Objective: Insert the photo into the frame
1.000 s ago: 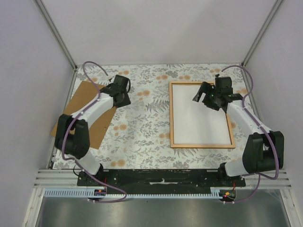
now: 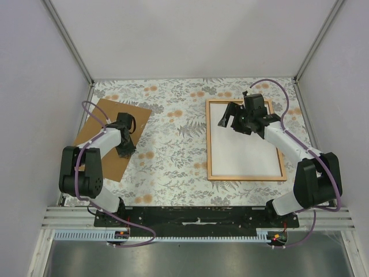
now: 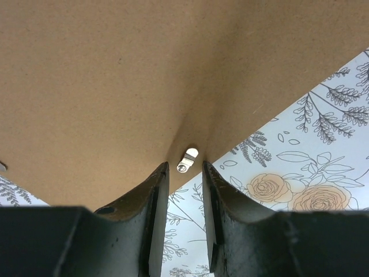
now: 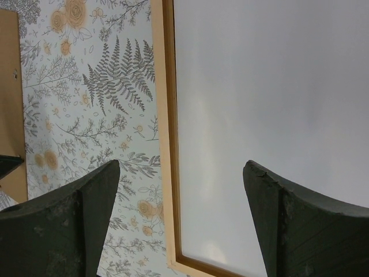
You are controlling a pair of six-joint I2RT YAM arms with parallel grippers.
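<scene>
A brown backing board (image 2: 120, 166) lies tilted on the left of the table. My left gripper is low over its edge, fingers part open, with a small metal tab (image 3: 188, 160) on the board showing just beyond the fingertips; the tab does not appear gripped. On the right lies the wooden frame (image 2: 209, 144), with a pale sheet or panel (image 2: 248, 153) inside it. My right gripper hangs open above the frame's left side, nothing between its fingers. I cannot make out a separate photo.
A second metal tab (image 3: 3, 167) sits at the board's near edge. Floral cloth (image 2: 176, 144) lies bare between board and frame. Walls enclose the table at the left, back and right.
Over the last second my left arm has come left and down onto the board, its gripper narrowing. The right arm shifted left over the frame.
</scene>
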